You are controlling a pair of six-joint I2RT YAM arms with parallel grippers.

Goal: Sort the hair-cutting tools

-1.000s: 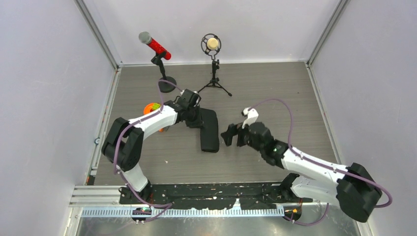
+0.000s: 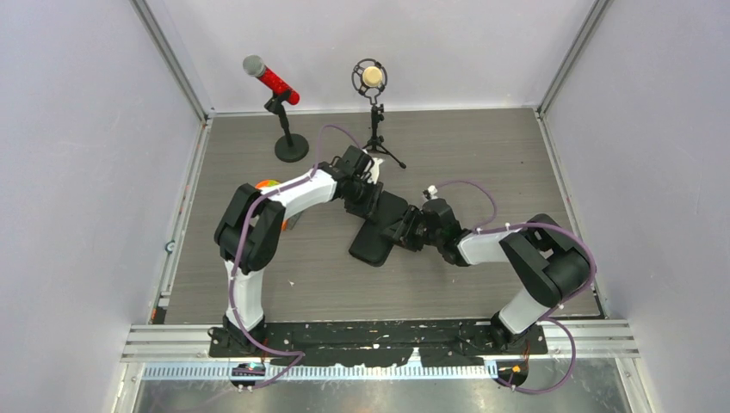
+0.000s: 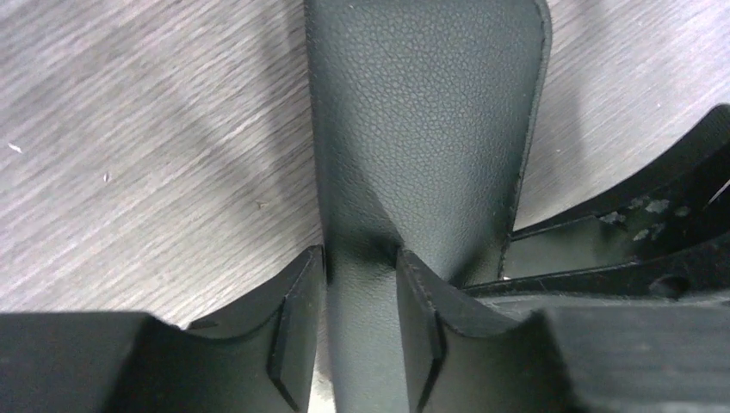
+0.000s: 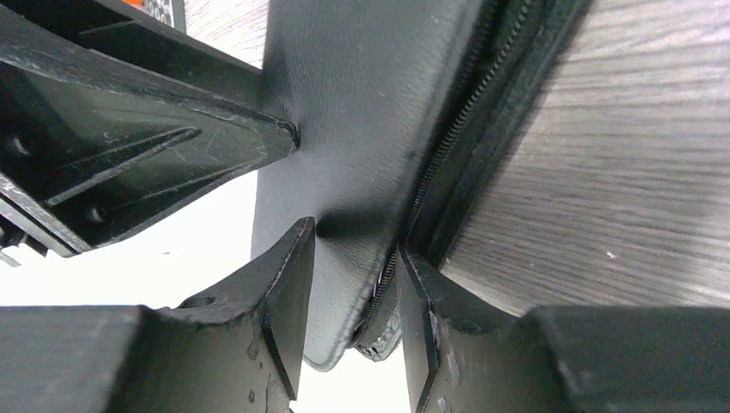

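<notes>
A long black leather-like zip case (image 2: 371,249) lies at the centre of the table, slightly slanted in the top view. My right gripper is shut on its zipped side edge, the zipper (image 4: 435,163) running between the fingers. Over the case's upper part stands my left gripper, open, its fingertips close to the cover; one finger (image 3: 297,318) is along the case's left edge, the other over the cover. Whatever is inside the case is hidden.
Behind the left forearm an orange toy-block build on a grey plate is mostly covered. A red microphone (image 2: 277,82) on a round-based stand and a second microphone (image 2: 372,77) on a tripod stand at the back. Open table lies in front and far right.
My right gripper has moved left onto the case, its arm folding in. The left gripper has shifted right and slightly up. The case has turned from upright to slanted.
</notes>
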